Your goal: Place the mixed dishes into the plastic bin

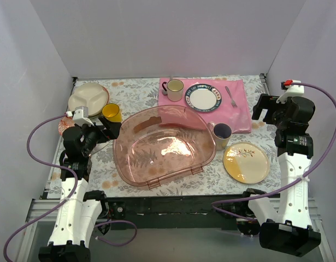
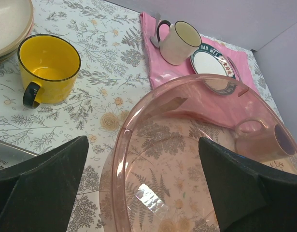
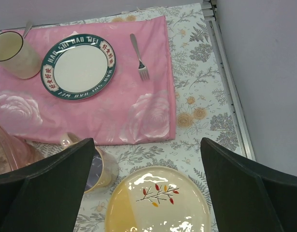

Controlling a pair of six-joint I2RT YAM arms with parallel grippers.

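A clear pinkish plastic bin stands empty in the middle of the table. Left of it are a yellow mug and a cream divided plate. On the pink cloth lie a cream mug, a green-rimmed plate and a fork. To the bin's right stand a mug with a dark inside and a yellow-and-cream plate. My left gripper is open above the bin's left rim. Over at the far right, my right gripper hangs open, its fingers apart and empty.
The pink cloth covers the back right of the table. An orange-patterned dish shows partly behind the left arm. Walls close in the back and both sides. Patterned tablecloth is bare along the right edge.
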